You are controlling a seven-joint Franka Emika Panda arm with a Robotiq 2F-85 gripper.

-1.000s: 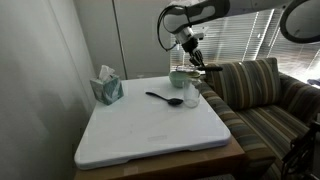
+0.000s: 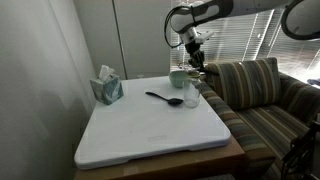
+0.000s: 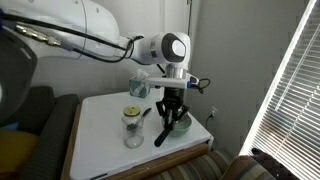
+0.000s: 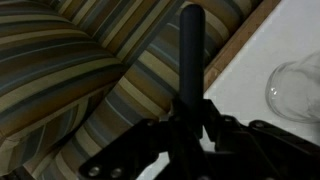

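Note:
My gripper (image 3: 171, 112) is shut on a dark, rod-like object (image 4: 192, 55). In exterior view 2 the object slants downward from the fingers, above the table's edge by the couch. The wrist view shows it standing out from the fingers, with the striped couch behind it. A pale green bowl (image 2: 178, 77) sits on the white table (image 2: 130, 135), close to the gripper. Nearer the table's middle lie a black spoon-like utensil (image 2: 165, 98) and a clear glass jar (image 2: 191, 95). The dark fingertips are seen around the object's lower part in the wrist view.
A tissue box (image 2: 107, 86) stands on the table's far side from the couch. The striped couch (image 2: 245, 85) runs along the other side. Much of the tabletop toward the exterior view 1 camera is bare.
The dark object stuck out to the right in exterior view 1 and no longer does, so it has turned with the gripper. The gripper remains near the bowl; the table items have not moved.

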